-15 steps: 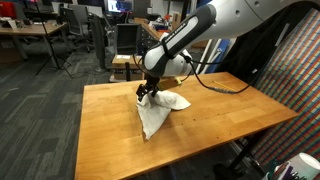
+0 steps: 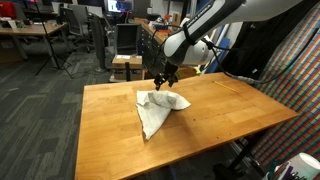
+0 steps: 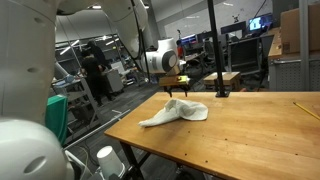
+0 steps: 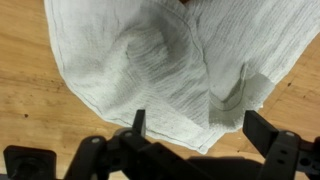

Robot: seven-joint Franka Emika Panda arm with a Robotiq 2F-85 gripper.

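Observation:
A crumpled white cloth (image 2: 155,118) lies on the wooden table, a fold raised in its middle and one end stretching toward the table's near side. My gripper (image 2: 165,79) hangs above the cloth's far part, apart from it. Seen from the other side, the cloth (image 3: 188,109) spreads beneath the gripper (image 3: 172,85). In the wrist view the black fingers of my gripper stand wide apart, so it is open. Beneath it the cloth (image 4: 100,70) fills much of that view, wrinkled and folded over, with nothing held.
Bare wooden table (image 2: 105,135) lies to the left of the cloth, and more is free on the right. A thin yellow stick (image 3: 306,108) rests near the table's edge. Chairs and desks stand beyond the table.
My gripper has risen from close over the cloth and moved right in exterior view 1. The cloth stays on the table in nearly the same shape.

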